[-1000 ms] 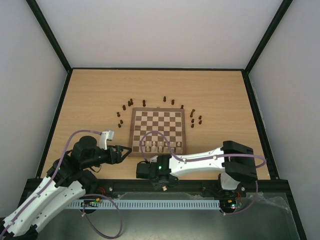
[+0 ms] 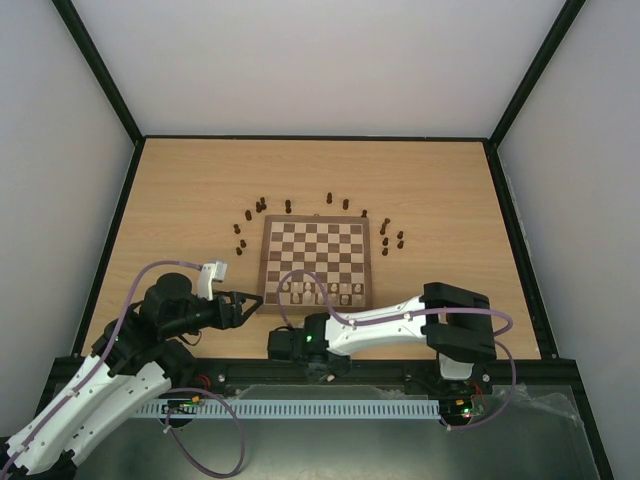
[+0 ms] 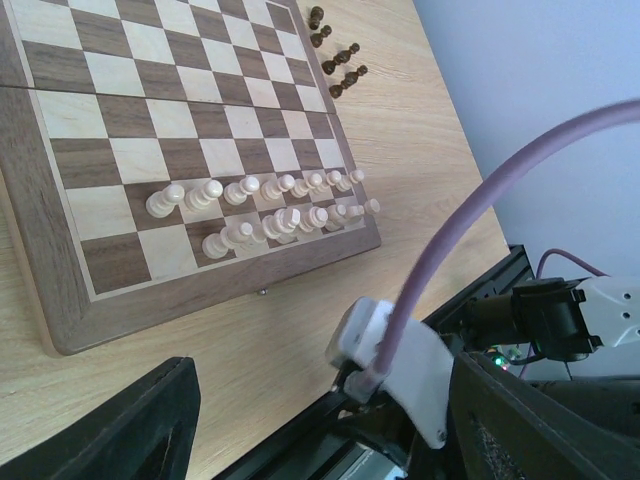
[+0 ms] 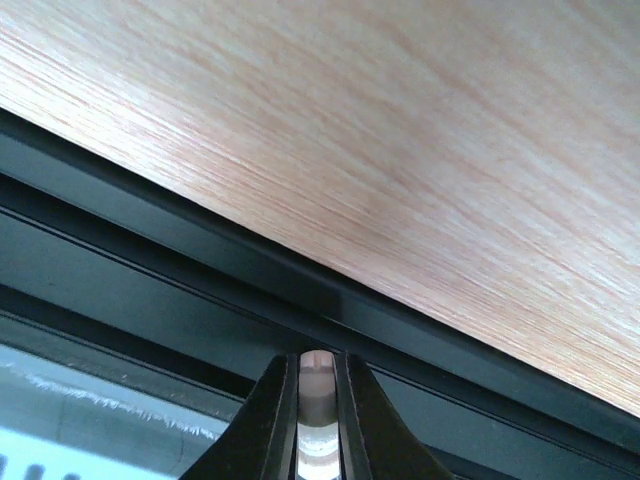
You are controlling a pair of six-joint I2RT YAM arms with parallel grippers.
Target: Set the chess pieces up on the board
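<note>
The chess board (image 2: 265, 270) lies in the middle of the table. White pieces (image 3: 240, 190) stand in two rows on its near side; in the left wrist view the corner square of the front row is empty. Dark pieces (image 2: 288, 206) are scattered around the board's far side and flanks. My right gripper is shut on a white chess piece (image 4: 318, 445), held over the table's front frame. In the top view the arm mostly covers that piece. Left of the board, my left gripper (image 2: 257, 303) is open, with nothing between its fingers.
A black frame rail (image 4: 250, 250) runs along the table's front edge. Beyond it lies a ribbed light strip (image 2: 300, 409). Both arms reach in close to the board's near side. The far table surface (image 2: 420, 170) is largely clear.
Over the last second my right arm has shifted slightly left along the front edge, with its gripper still low. The left arm and the board look unchanged.
</note>
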